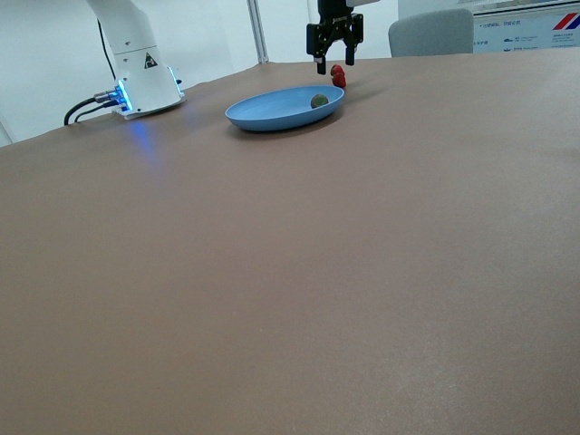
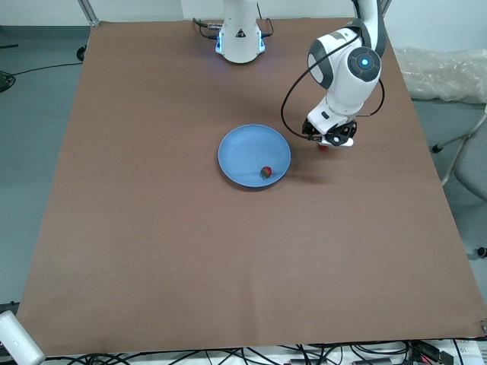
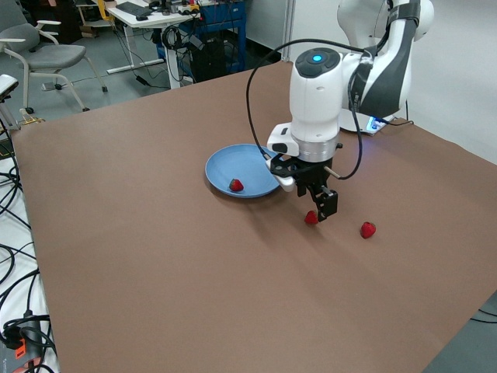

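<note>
A blue plate (image 2: pixel 243 152) (image 1: pixel 272 113) (image 3: pixel 231 165) holds one strawberry (image 2: pixel 265 172) (image 3: pixel 236 185). My black gripper (image 1: pixel 335 62) hovers just past the plate, its two fingers apart with nothing visible between them. Two more strawberries lie on the table under and beside it: one (image 3: pixel 311 217) partly below the gripper, the other (image 3: pixel 368 229) to its right in the right view. In the top view they line up behind the plate. In the left view the gripper mostly hides them.
The brown table (image 2: pixel 228 258) is otherwise clear in front. My white arm base (image 2: pixel 240 42) (image 1: pixel 149 86) with cables stands at the back. Chairs and cables lie beyond the table's edges.
</note>
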